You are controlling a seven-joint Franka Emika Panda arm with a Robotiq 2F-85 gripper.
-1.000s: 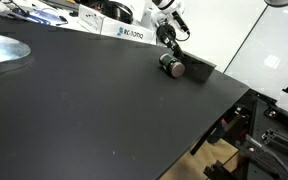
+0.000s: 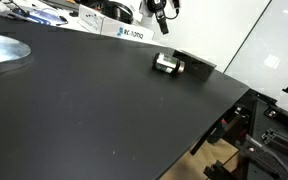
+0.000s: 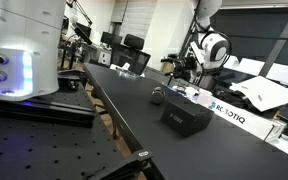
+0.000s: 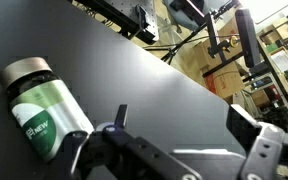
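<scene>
A small bottle (image 2: 168, 63) with a green and white label lies on its side on the black table. The wrist view shows this bottle (image 4: 48, 108) at the left, beside the left finger, with its label facing up; it is not between the fingers. My gripper is open, and bare table shows between its fingers. In the first exterior view the gripper (image 2: 163, 27) hangs above and behind the bottle, clear of it. From the second exterior view the bottle (image 3: 157, 96) is small and partly hidden behind the black box.
A black box (image 3: 187, 116) stands beside the bottle, close to a table edge. A white Robotiq-marked panel (image 2: 135, 32) lies along the back. Much of the table (image 2: 84, 110) in front of the bottle is clear.
My gripper has risen away from the bottle and box, moving slightly left in the first exterior view. The bottle has turned on the table and now lies more sideways.
</scene>
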